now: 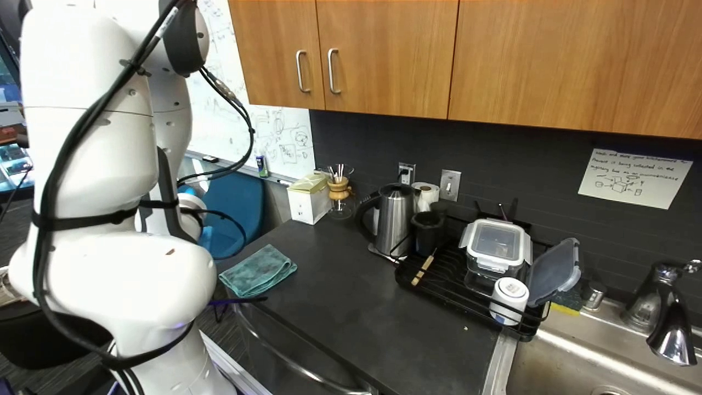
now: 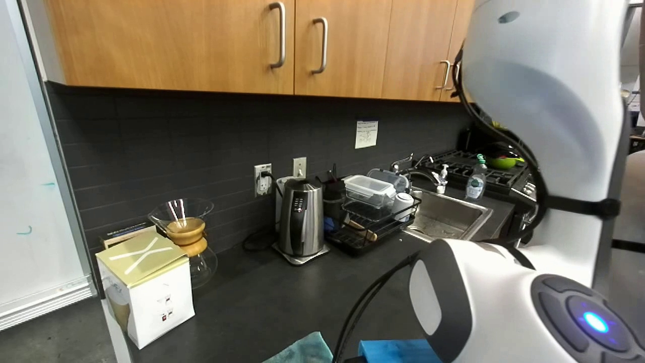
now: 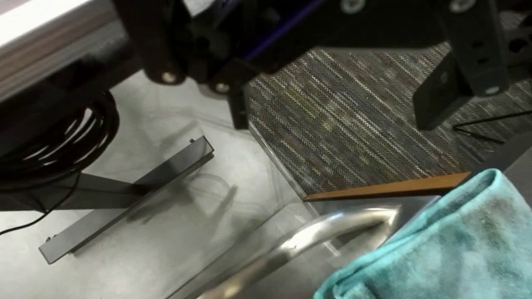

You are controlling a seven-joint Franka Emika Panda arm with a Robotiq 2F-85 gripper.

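A folded teal cloth [image 1: 258,270] lies on the dark countertop [image 1: 368,309], at its left front corner. Only a corner of this cloth [image 2: 307,350] shows at the bottom of exterior view 2. In the wrist view the cloth [image 3: 449,249] fills the lower right, outside the fingers. My gripper is open, its fingers [image 3: 239,107] wide apart and empty, with carpet and floor seen between them. The arm's own links hide the gripper in exterior view 1, and it is not visible in exterior view 2.
A metal bar handle [image 3: 299,244] runs along the counter's front near the cloth. Further along stand a white box [image 1: 309,201], a kettle [image 1: 393,220] and a dish rack [image 1: 454,289] beside the sink [image 1: 559,362]. The counter's middle is clear.
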